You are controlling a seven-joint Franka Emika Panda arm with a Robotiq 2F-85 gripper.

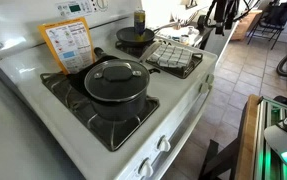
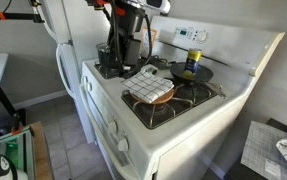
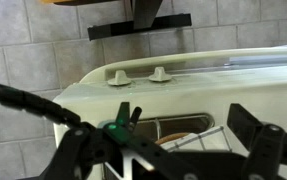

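Note:
My gripper is open above the stove's front edge, its two black fingers wide apart and nothing held between them. Exterior view 2 has the gripper (image 2: 133, 68) over the near burner area. Beneath it a white checked cloth (image 2: 141, 86) partly covers a round tan-brown item on the grate. The same cloth (image 3: 211, 141) shows between the fingers in the wrist view, clearly lower than them. A lidded black pot (image 1: 118, 85) stands on the burners at the stove's other end.
A dark frying pan (image 2: 191, 73) sits at the back, with a blue-and-yellow can (image 2: 192, 60) by it. Stove knobs (image 3: 160, 75) line the front edge. An orange-and-white sheet (image 1: 71, 44) leans against the backsplash. Open tiled floor (image 3: 23, 90) lies in front.

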